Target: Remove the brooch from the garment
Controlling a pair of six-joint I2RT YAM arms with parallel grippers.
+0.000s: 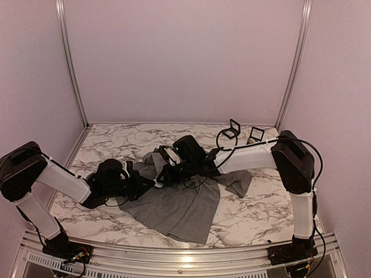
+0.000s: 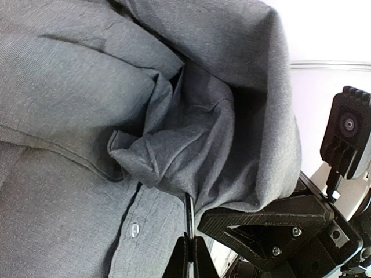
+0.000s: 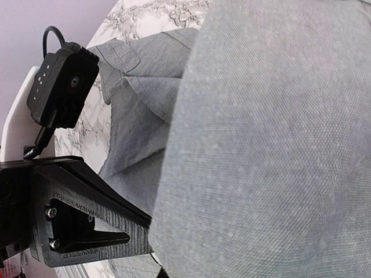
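Observation:
The grey garment (image 1: 179, 211) lies spread on the table, its upper part bunched up around the two grippers. My left gripper is shut, its thin fingertips touching gathered cloth; whether cloth is pinched between them is unclear. Coming in from the right, my right gripper (image 1: 162, 180) has its tips close beside the left ones. A raised fold of garment (image 3: 261, 139) covers most of the right wrist view, so its fingers cannot be judged. A small pale spot (image 1: 158, 185) shows between the grippers, too small to identify. No brooch can be made out clearly.
A small open dark case (image 1: 232, 128) and a second such case (image 1: 255, 135) stand at the back right. A small clear button (image 2: 134, 230) sits on the garment placket. Bare marble tabletop (image 1: 261, 214) shows at the right and along the back.

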